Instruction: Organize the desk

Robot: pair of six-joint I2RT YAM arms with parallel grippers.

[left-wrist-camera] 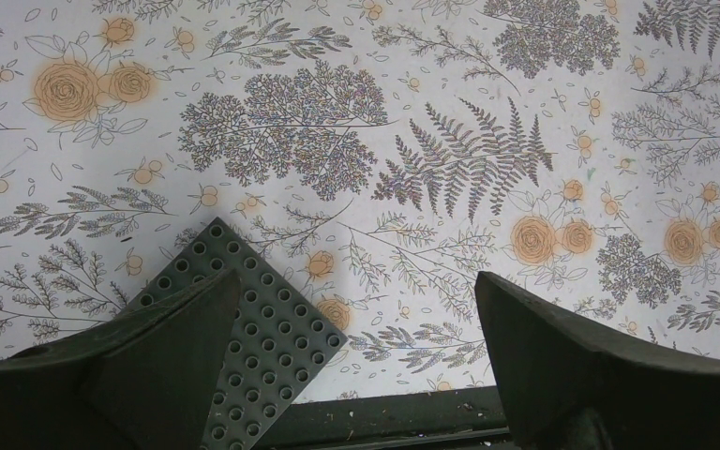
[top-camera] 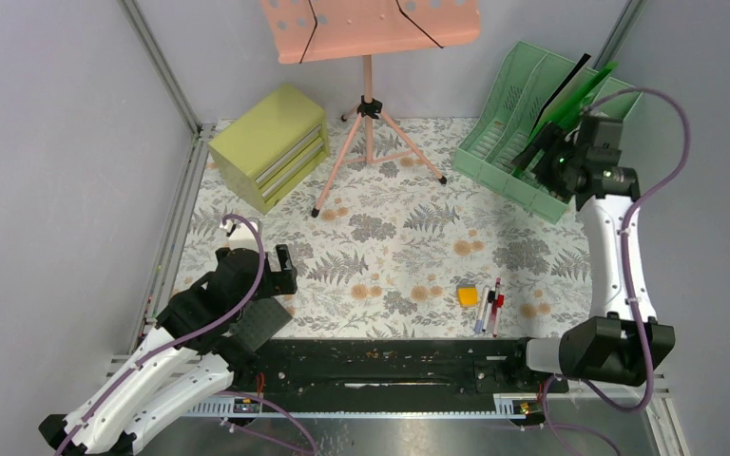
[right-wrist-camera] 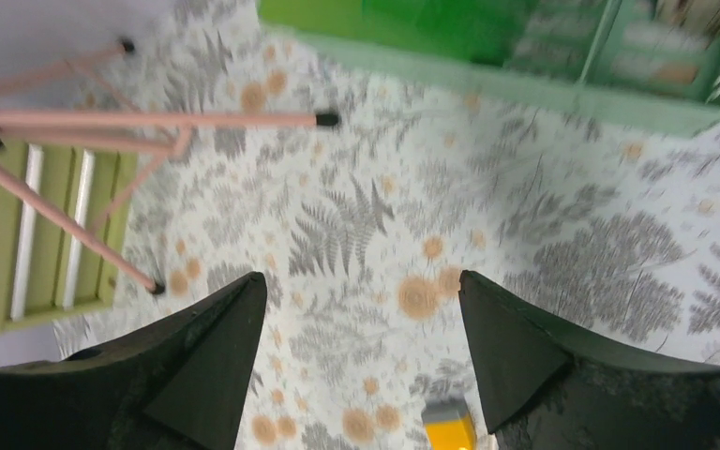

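A mint-green divided file rack (top-camera: 509, 190) stands at the back right, with a black folder (top-camera: 566, 87) and a green folder (top-camera: 601, 80) upright in it. My open right gripper (top-camera: 535, 157) hovers in front of these, hiding part of the rack; its right wrist view shows nothing between the fingers. Near the front edge lie a yellow block (top-camera: 468, 296) and several pens (top-camera: 489, 309). At the front left, my left gripper (top-camera: 287, 271) hangs open and empty over the table, beside a dark studded plate (left-wrist-camera: 267, 323).
A yellow-green drawer box (top-camera: 266, 142) sits at the back left. The pink music stand (top-camera: 368, 142) spreads its tripod legs at the back middle. The patterned tabletop (top-camera: 390, 266) is clear in the centre.
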